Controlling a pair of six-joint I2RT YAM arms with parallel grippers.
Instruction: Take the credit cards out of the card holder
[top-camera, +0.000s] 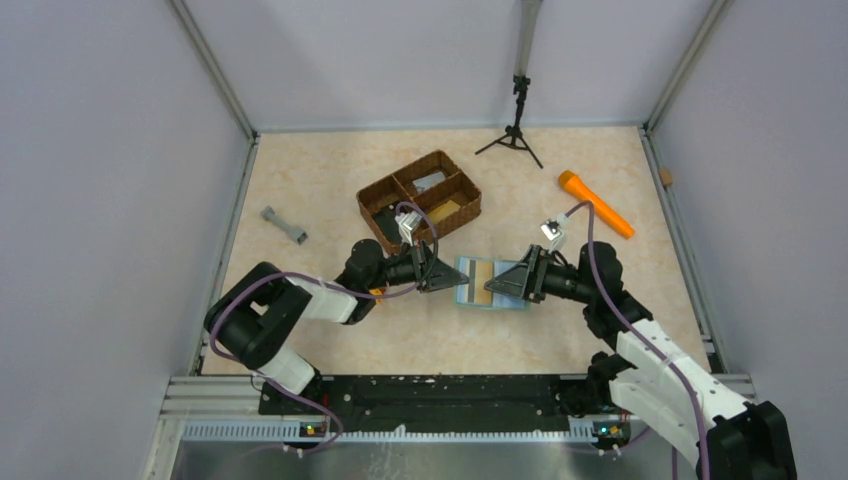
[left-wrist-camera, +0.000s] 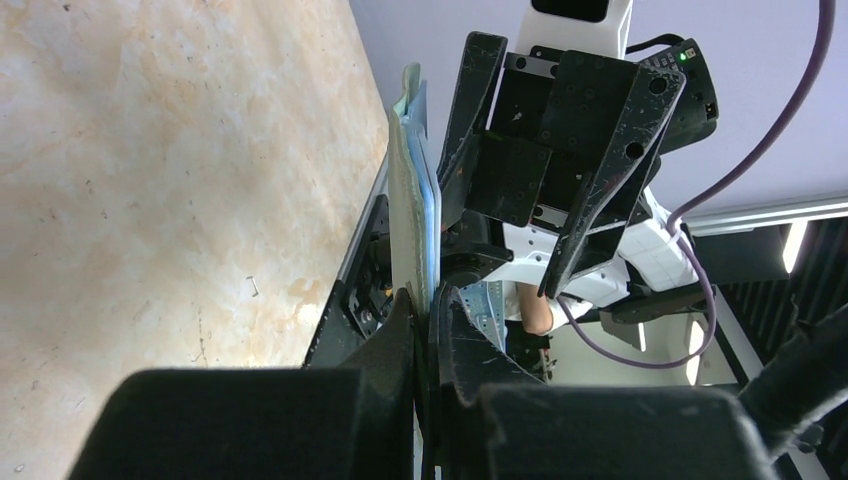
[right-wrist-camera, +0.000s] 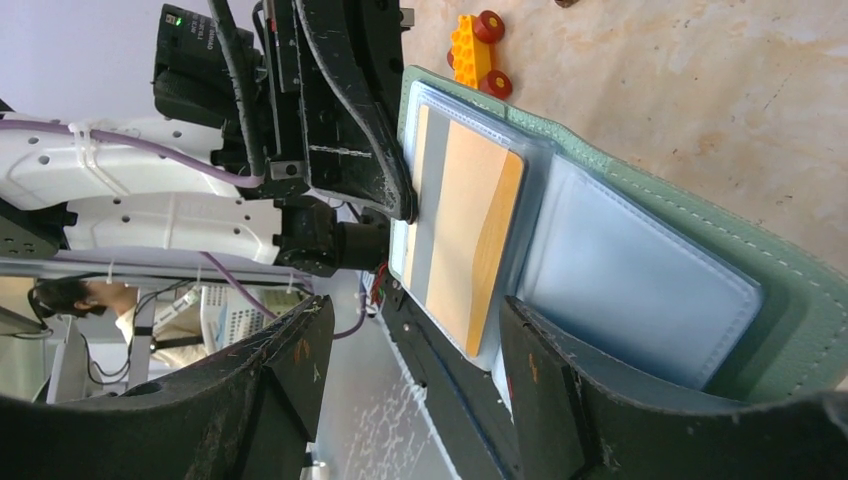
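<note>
The card holder (top-camera: 479, 304) is open and held up off the table between the two arms. One side is clamped in my left gripper (top-camera: 464, 281), which is shut on it; in the left wrist view the holder (left-wrist-camera: 412, 200) appears edge-on, rising from the pinched fingers. A gold card (right-wrist-camera: 478, 215) with a grey stripe sits in a clear sleeve, facing the right wrist camera. Beside it lies a pale blue sleeve (right-wrist-camera: 640, 270). My right gripper stands open, its fingertips close to the card's lower end. Whether they touch the sleeve, I cannot tell.
A wicker basket (top-camera: 405, 178) with compartments stands behind the left gripper, cards in it. An orange microphone-shaped object (top-camera: 597, 203) lies back right, a grey tool (top-camera: 284, 226) at left. A yellow toy (right-wrist-camera: 470, 52) with red wheels lies beyond the holder. The front table is clear.
</note>
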